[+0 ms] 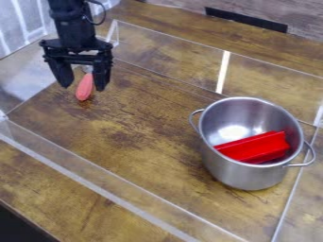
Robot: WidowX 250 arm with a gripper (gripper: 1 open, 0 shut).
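Observation:
My black gripper [76, 68] hangs at the upper left, open, its dark fingers either side of a small pink elongated object [85, 87] that lies on the wooden table [139, 123]. Whether the fingers touch it cannot be seen. A large steel pot [247, 168] with two handles stands at the right, holding red blocks [252, 146].
Clear acrylic-like edges run along the left and front of the work area. A dark slot lies at the back right. The middle and front of the table are bare.

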